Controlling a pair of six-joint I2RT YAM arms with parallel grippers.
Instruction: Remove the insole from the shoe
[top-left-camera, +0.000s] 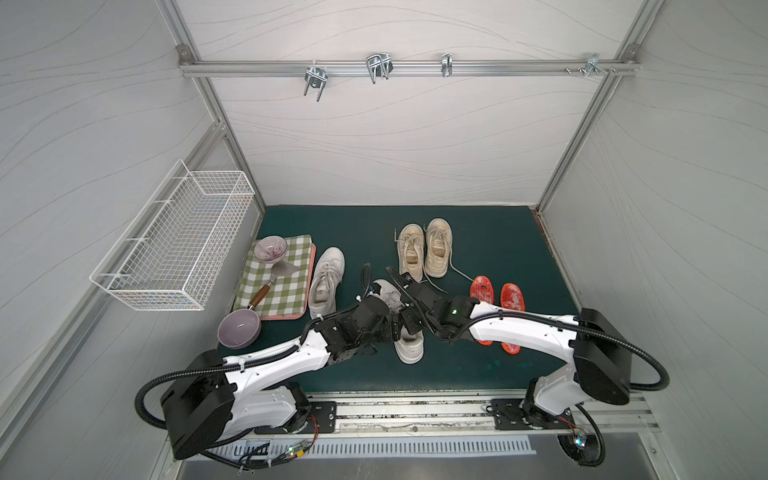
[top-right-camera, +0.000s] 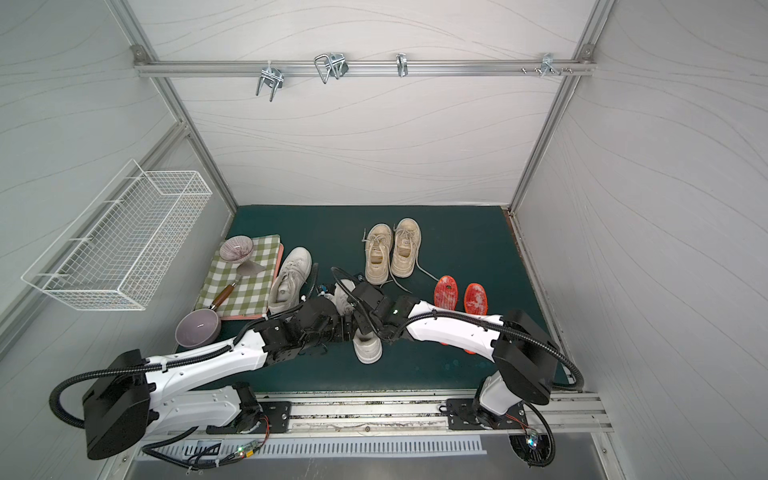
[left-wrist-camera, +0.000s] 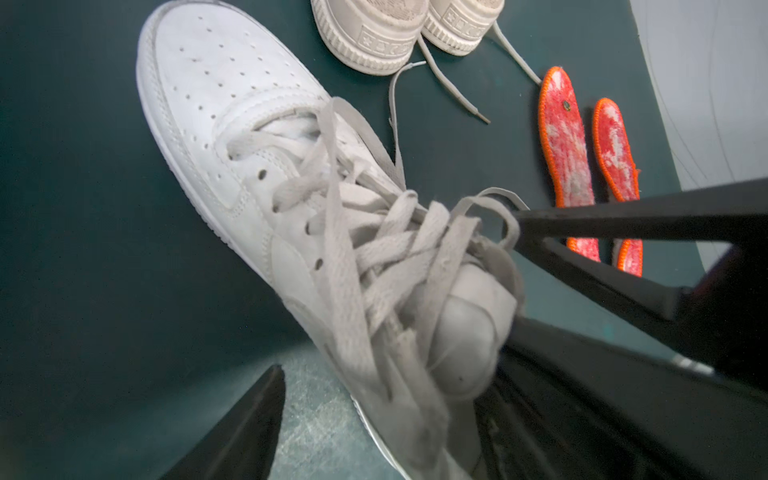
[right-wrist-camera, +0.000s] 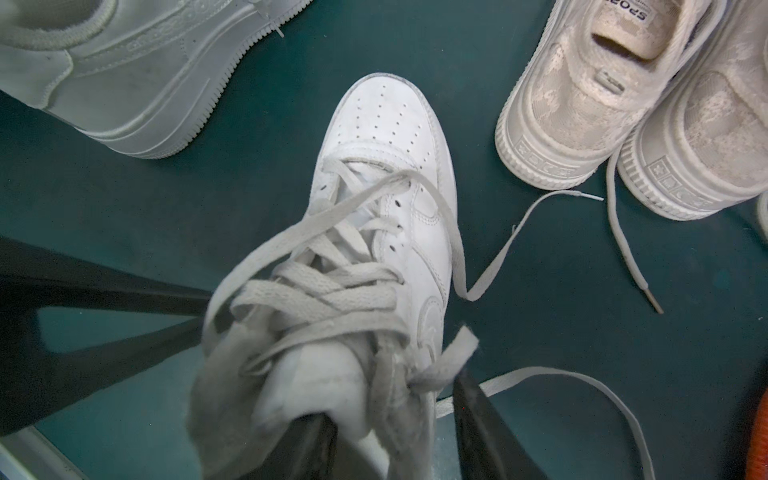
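Note:
The white sneaker (top-left-camera: 410, 345) stands at the front middle of the mat, its toe pointing to the back. Loose laces cover its tongue (right-wrist-camera: 313, 384). My left gripper is open at the shoe's opening, its fingers wide apart with the tongue and collar between them. At the same opening my right gripper has its fingers apart, with the collar's edge and laces in the gap; whether it presses on them is unclear. Arms and tongue hide the shoe's inside, and no insole shows there.
Another white sneaker (top-left-camera: 326, 280) lies to the left. Behind stand beige shoes (top-left-camera: 410, 249) with trailing laces. Two red, flat, insole-shaped pieces (left-wrist-camera: 568, 144) lie at the right. A checked cloth (top-left-camera: 297, 276) and purple pan (top-left-camera: 239, 329) are at the left.

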